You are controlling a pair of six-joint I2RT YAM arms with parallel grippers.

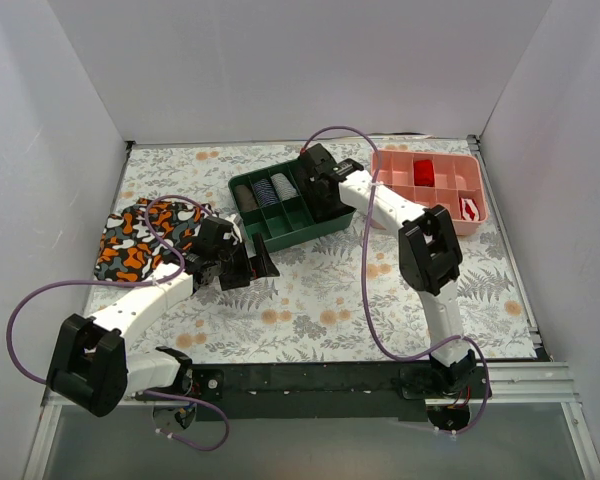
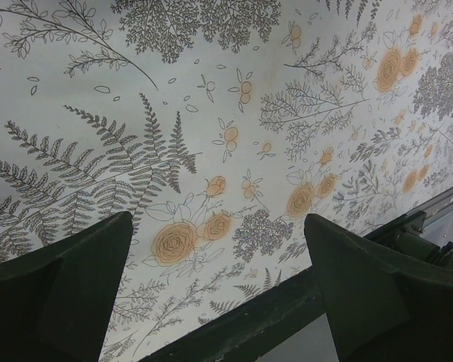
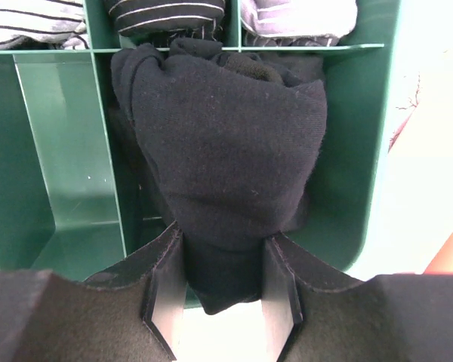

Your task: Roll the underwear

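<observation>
Black underwear (image 3: 226,143), bunched into a thick bundle, is held above the front right part of the green divided box (image 1: 287,237). Its near end narrows between the fingers of my right gripper, which is shut on it. From above, the right gripper (image 1: 330,205) covers much of that compartment, and the cloth blends with it. My left gripper (image 1: 264,262) stands open in front of the box's left corner. In the left wrist view only patterned tablecloth shows between the fingers of the left gripper.
Rolled garments (image 1: 264,192) fill the back row of the green box. A pink divided box (image 1: 440,165) stands close on its right, holding red items. An orange, black and white cloth (image 1: 130,245) lies at the left. The front middle tablecloth (image 1: 320,310) is clear.
</observation>
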